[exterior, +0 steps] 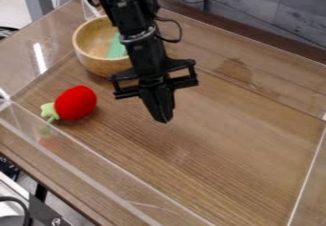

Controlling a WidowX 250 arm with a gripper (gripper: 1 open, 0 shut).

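My black gripper (158, 98) hangs over the middle-left of the wooden table, shut, with nothing visible between its fingers. A red strawberry-like object (75, 104) with a green top lies to its left, apart from it. A yellow bowl (91, 49) sits behind the arm at upper left, holding a green item (116, 49), partly hidden by the arm.
The wooden table (230, 144) is clear across the middle, right and front. A black cable or part (13, 206) shows at the bottom-left corner, off the table's edge.
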